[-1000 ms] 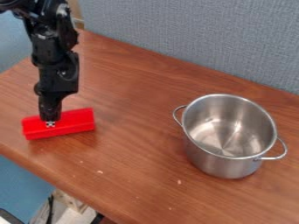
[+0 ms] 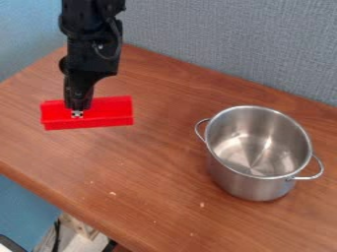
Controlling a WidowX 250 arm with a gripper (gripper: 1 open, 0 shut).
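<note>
A red block point(image 2: 110, 111) is at the left of the camera view, with my black gripper point(image 2: 78, 111) directly over its middle, the fingertips down against it. The gripper looks shut; whether anything sits between the fingers is hard to tell. The block appears to be off the table surface, higher in view, though its exact height cannot be judged.
A steel pot point(image 2: 258, 155) with two side handles stands on the right of the wooden table point(image 2: 158, 197). The middle of the table is clear. A grey textured wall rises at the back; the table's left edge drops to a blue area.
The gripper and the red block have moved up in the view and to the right together, and the block lies more level across the view. The pot has not moved.
</note>
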